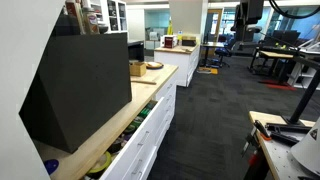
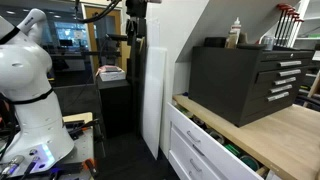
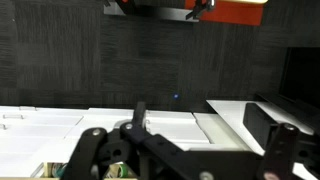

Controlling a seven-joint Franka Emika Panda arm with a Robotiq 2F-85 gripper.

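Note:
My gripper is high above the dark floor, near the top edge of exterior view 1. In exterior view 2 the gripper hangs at the upper left, well away from the counter. Along the bottom of the wrist view, its two black fingers stand wide apart with nothing seen between them. A white drawer under the wooden counter is pulled out, and several small green and dark items show inside. From above, the white drawer fronts appear at the lower left of the wrist view.
A dark multi-drawer cabinet stands on the wooden counter, with bottles on top. A second white cabinet is farther back. Open dark floor lies between the counters and the robot's base.

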